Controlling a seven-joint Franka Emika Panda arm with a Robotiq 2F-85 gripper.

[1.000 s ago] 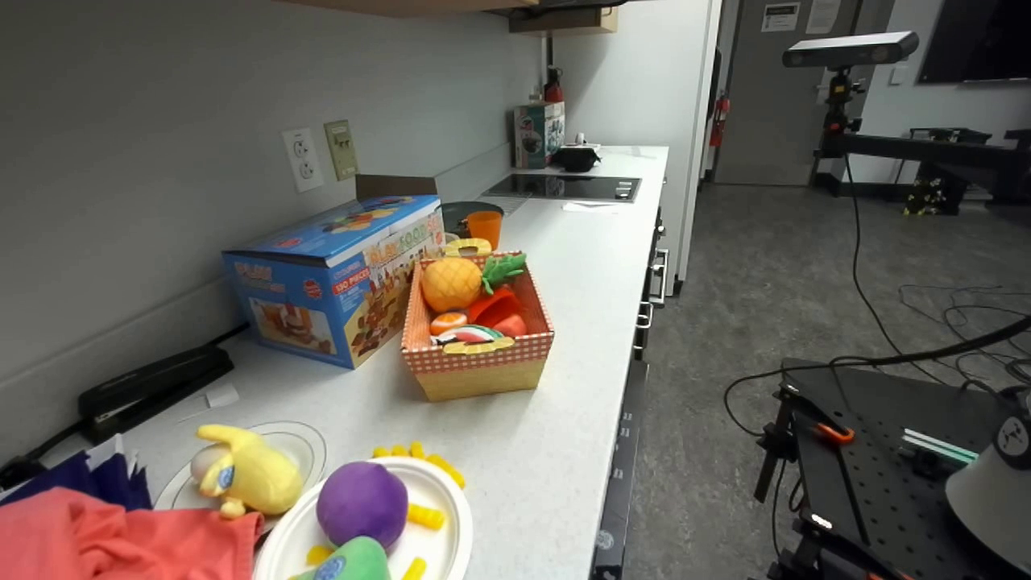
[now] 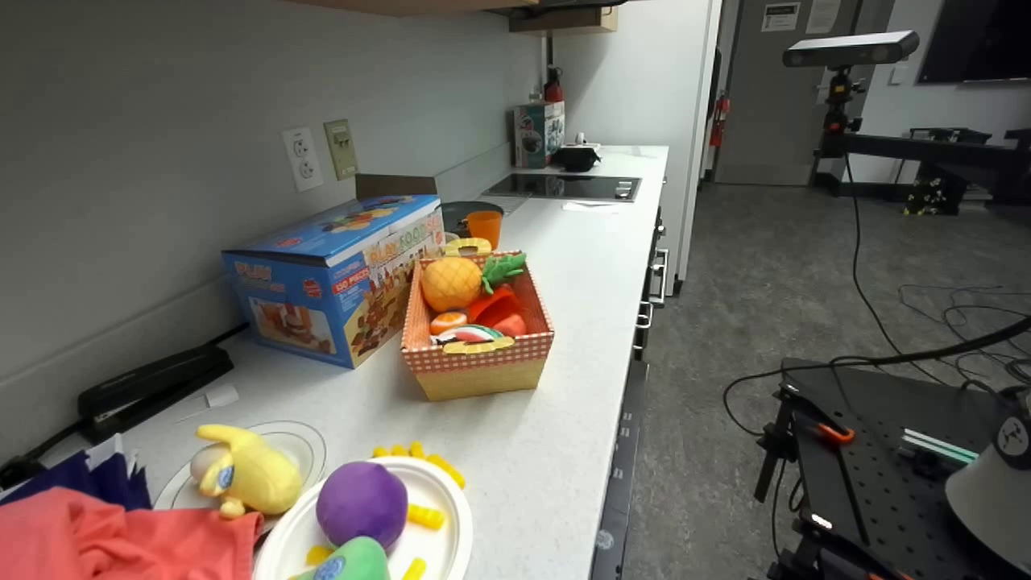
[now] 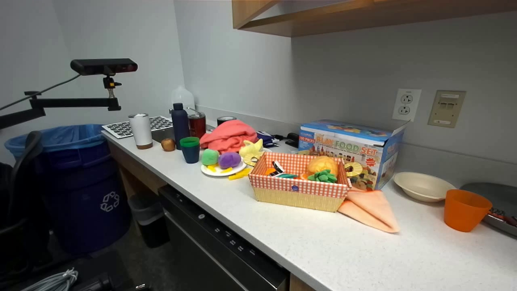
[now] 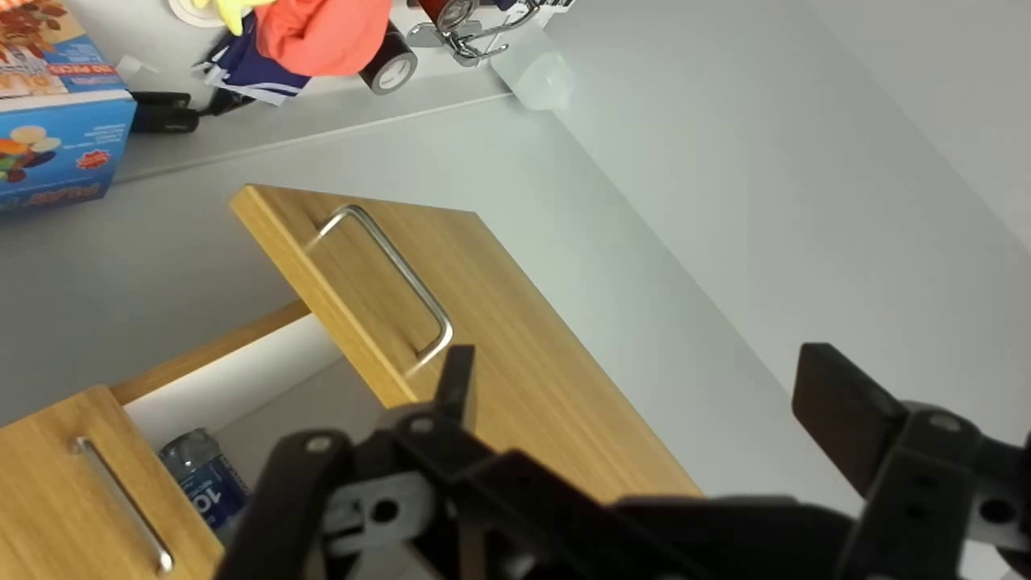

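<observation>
In the wrist view my gripper stands open, its dark fingers wide apart and nothing between them. Behind the left finger, a wooden cabinet door (image 4: 541, 358) with a metal handle (image 4: 411, 275) is swung out. Left of it the cabinet interior shows, with a can or jar (image 4: 204, 478) inside. The other wooden door (image 4: 68, 493) covers the cabinet's left part. I cannot tell how far my fingers are from the open door; no contact shows. Neither exterior view shows the gripper.
On the counter stand a checked basket (image 2: 480, 372) of toy food, a blue play-food box (image 2: 300, 290) and a white plate (image 2: 454, 527) with plush toys. An orange cup (image 3: 466, 209) and a bowl (image 3: 422, 186) sit farther along. The counter's front strip is clear.
</observation>
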